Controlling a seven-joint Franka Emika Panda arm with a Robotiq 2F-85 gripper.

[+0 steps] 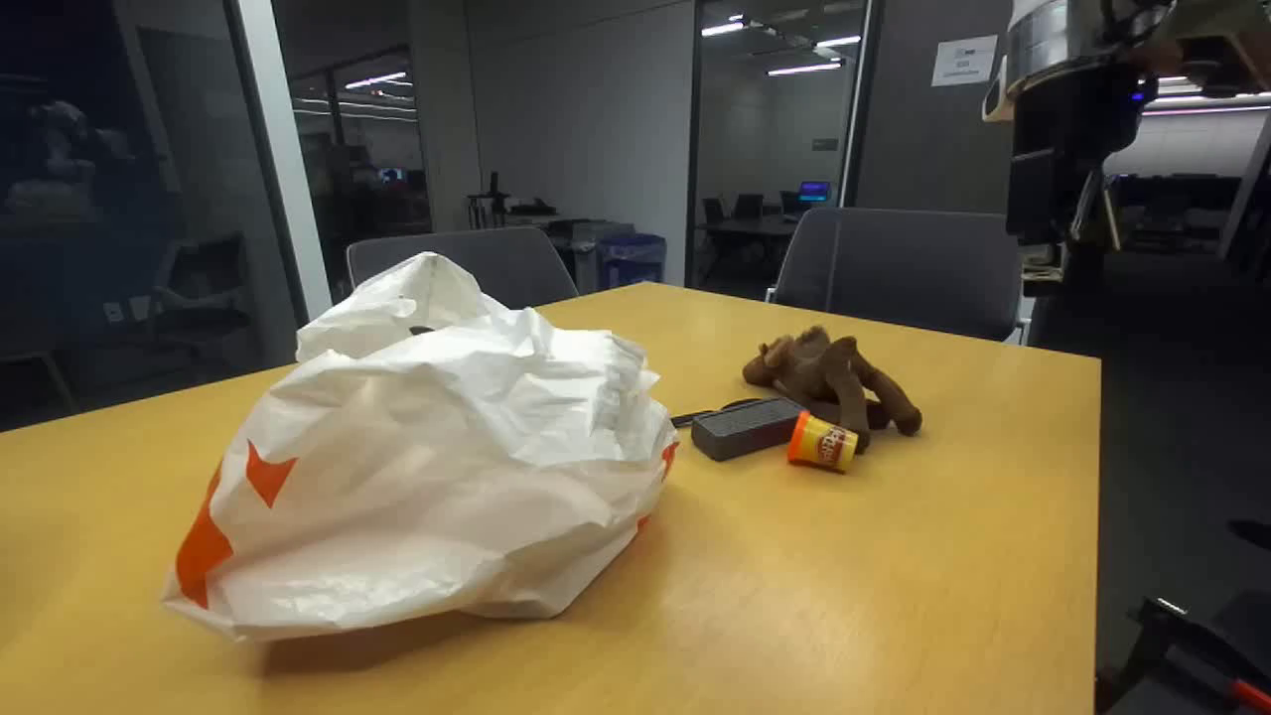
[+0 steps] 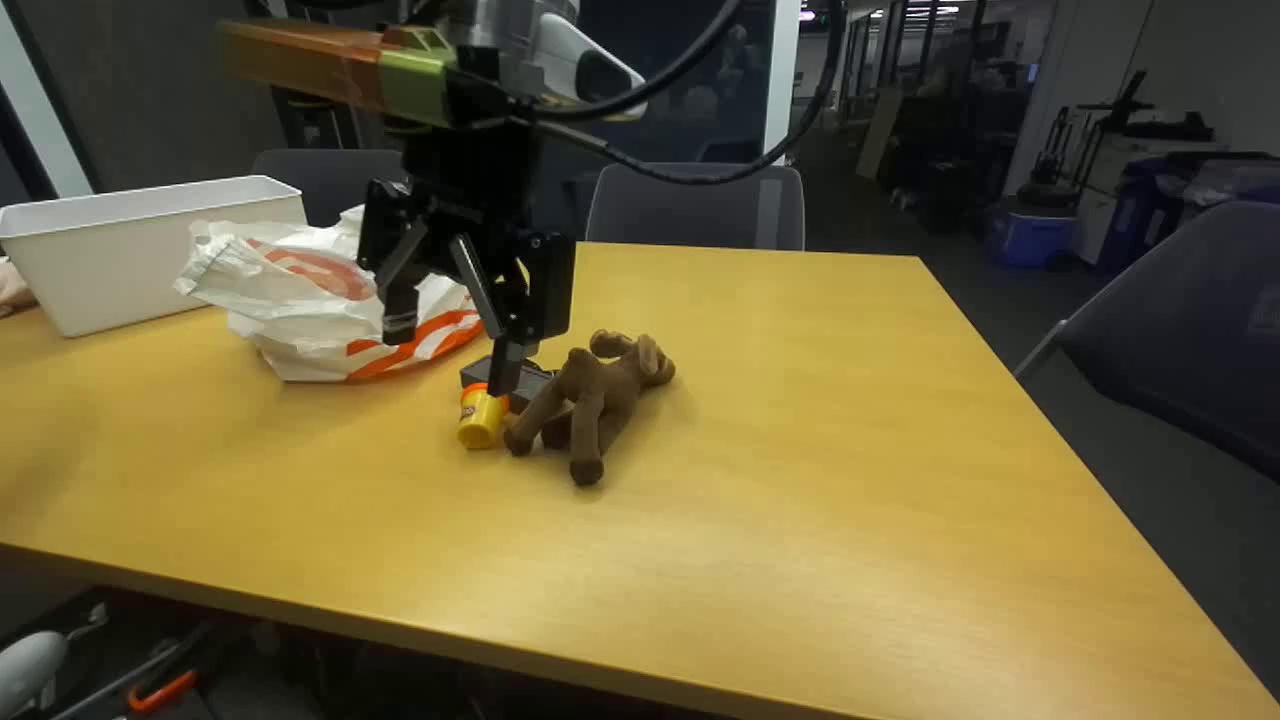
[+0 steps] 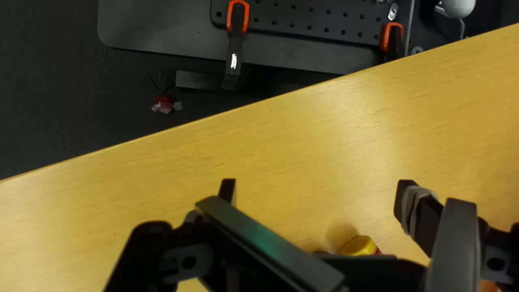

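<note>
My gripper point(image 2: 450, 360) hangs over the table with its fingers spread wide and nothing between them. In the wrist view the two fingertips of the gripper stand far apart above bare wood. A brown plush toy point(image 2: 594, 402) lies on the table, limbs splayed. Close to its legs is a yellow play-dough tub point(image 1: 824, 442) with an orange lid, lying on its side in exterior view 1. A dark grey block point(image 1: 747, 429) lies beside the tub. In the wrist view only the tub's end point(image 3: 359, 245) shows; the gripper's body hides much of that area.
A crumpled white plastic bag point(image 1: 441, 477) with orange print takes up one side of the table, a white bin point(image 2: 144, 252) behind it. Another dark thin item point(image 1: 693, 417) lies by the block. Open tabletop point(image 2: 840, 480) spreads beyond the toy. Chairs stand around the edges.
</note>
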